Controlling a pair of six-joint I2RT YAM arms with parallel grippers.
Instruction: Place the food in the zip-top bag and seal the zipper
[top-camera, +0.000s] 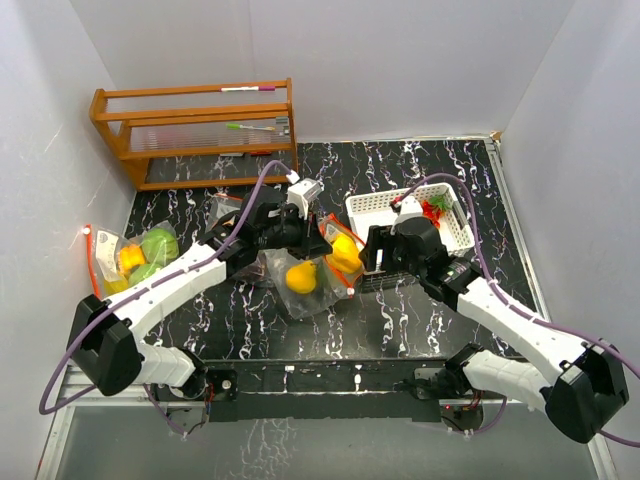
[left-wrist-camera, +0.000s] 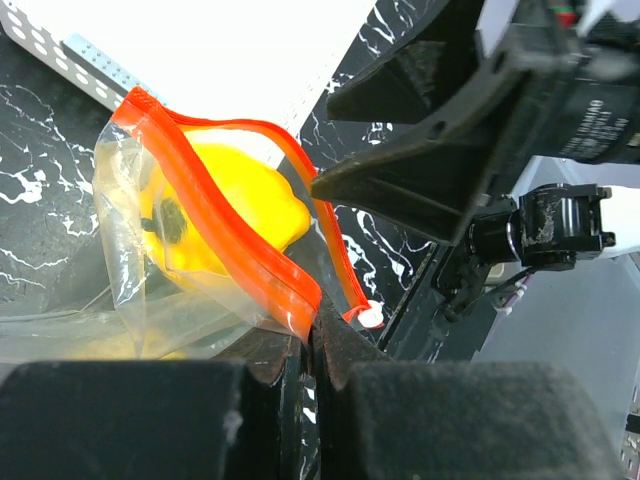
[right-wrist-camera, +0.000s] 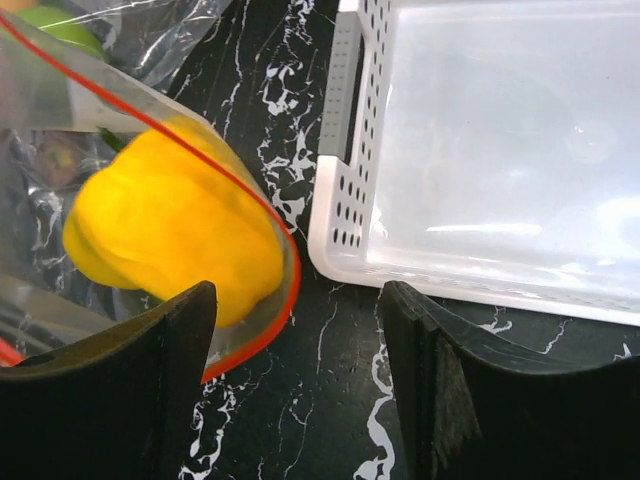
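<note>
An open zip-top bag (top-camera: 306, 295) with an orange zipper holds yellow food (left-wrist-camera: 240, 200) and a second yellow piece (top-camera: 301, 277) at the centre of the counter. My left gripper is shut at the bag's zipper edge, which runs down to its fingertips; any plastic between them is hard to make out. My right gripper stands open just right of the bag, near the white basket, with nothing between its fingers.
The white basket (right-wrist-camera: 480, 130) with red items sits at the back right. Another filled bag (top-camera: 133, 262) lies at the left, more bags behind the centre one. A wooden rack (top-camera: 140, 185) stands at the back left.
</note>
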